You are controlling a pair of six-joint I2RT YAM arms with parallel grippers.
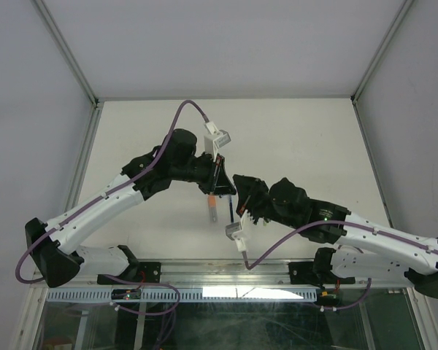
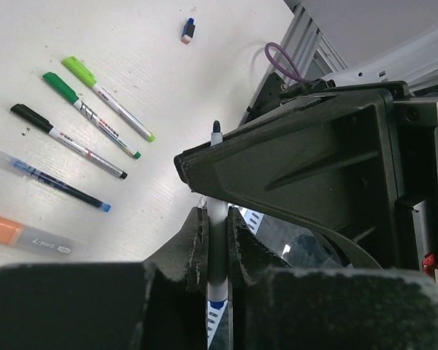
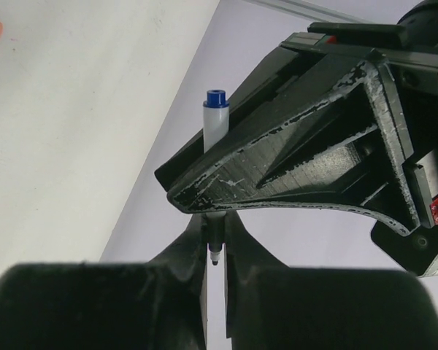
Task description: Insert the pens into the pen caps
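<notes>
A slim whitish pen (image 2: 217,251) stands between my two grippers, both of which are on it. Its blue end (image 3: 216,100) lies on the left gripper's side, and a dark tip (image 2: 217,126) pokes out past the right gripper's fingers. My left gripper is shut on the barrel near the blue end. Close to the tip, my right gripper is shut on the same pen. From above, the two grippers meet and mostly hide it. On the table lie a lime pen (image 2: 109,98), a green pen (image 2: 95,117) and a black pen (image 2: 69,144), their coloured caps on.
A blue pen (image 2: 62,186) with a clear end lies beside an orange and clear object (image 2: 29,233). A small dark blue piece with a pale end (image 2: 188,30) lies apart. The far part of the white table (image 1: 292,138) is bare.
</notes>
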